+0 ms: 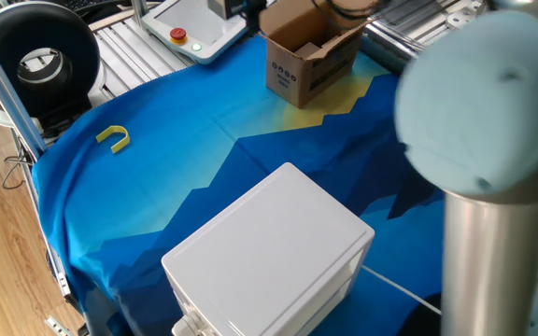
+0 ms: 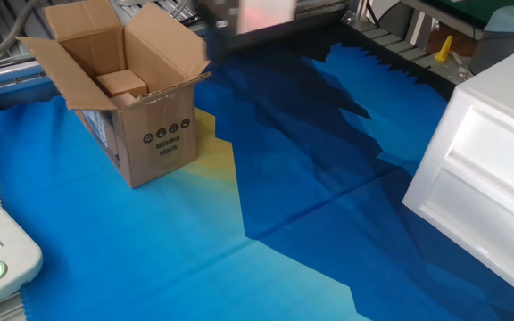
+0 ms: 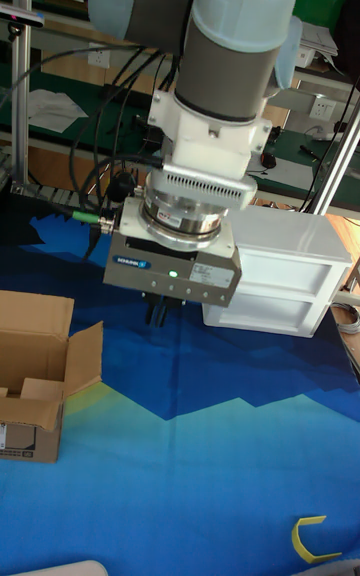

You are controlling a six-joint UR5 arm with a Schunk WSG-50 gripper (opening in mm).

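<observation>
My gripper [image 3: 158, 314] hangs in the air in exterior view 3, between the cardboard box and the white drawer unit. Its dark fingers point down and are too small to show their spacing; no held object can be made out. The open cardboard box [image 2: 154, 147] stands on the blue cloth, a smaller carton [image 2: 121, 84] inside it. On the opposite side is the white drawer unit [image 1: 269, 247], its drawer fronts [image 3: 282, 275] seen in exterior view 3. A yellow U-shaped piece [image 1: 115, 140] lies alone on the cloth.
A control pendant [image 1: 194, 28] with a red button lies at the table's edge. The arm's pale blue joint cover [image 1: 474, 103] blocks the right side of exterior view 1. Cloth [image 1: 171, 140] around the yellow piece is bare.
</observation>
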